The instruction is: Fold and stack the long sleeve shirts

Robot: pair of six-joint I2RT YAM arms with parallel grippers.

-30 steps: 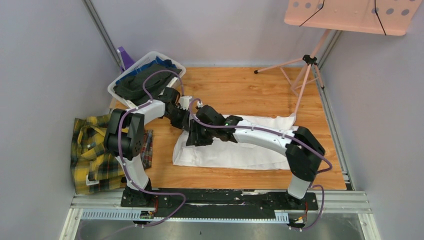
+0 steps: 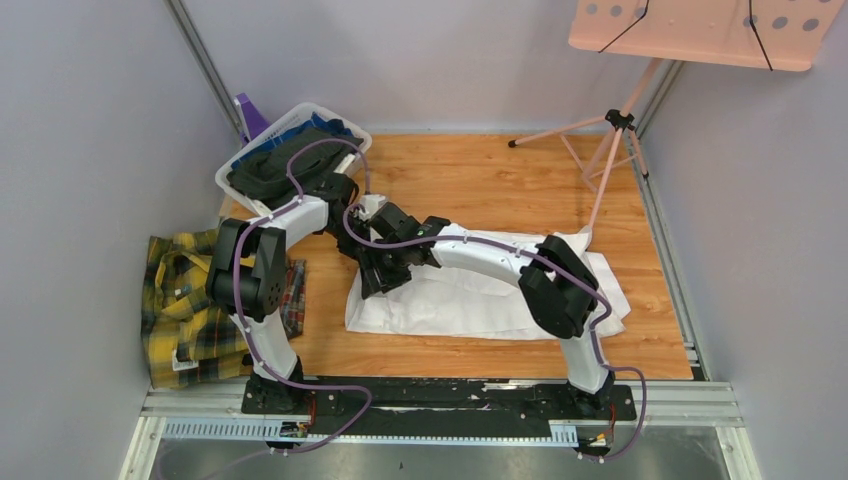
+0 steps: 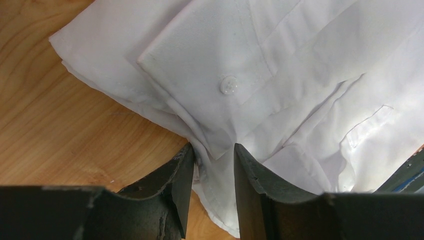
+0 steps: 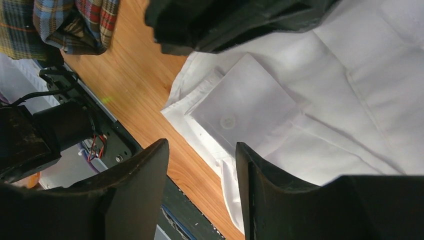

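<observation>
A white long sleeve shirt (image 2: 455, 315) lies spread across the table, its left end under both grippers. In the left wrist view my left gripper is part open at the shirt's edge, with a fold of white fabric between its fingers; whether it grips it is unclear. My right gripper stands open above the same end, over a folded white flap (image 4: 250, 100) with a button showing. In the top view the two grippers are close together and partly hide each other.
A basket (image 2: 230, 178) of dark clothing sits at the back left. Yellow plaid shirts (image 2: 180, 320) are piled at the left. A pink stand (image 2: 620, 140) occupies the back right. Bare wood (image 2: 460, 175) is free behind the white shirt.
The right arm has swung leftward and its gripper has moved down toward the shirt's left end, slightly toward the back. The left arm has shifted only slightly.
</observation>
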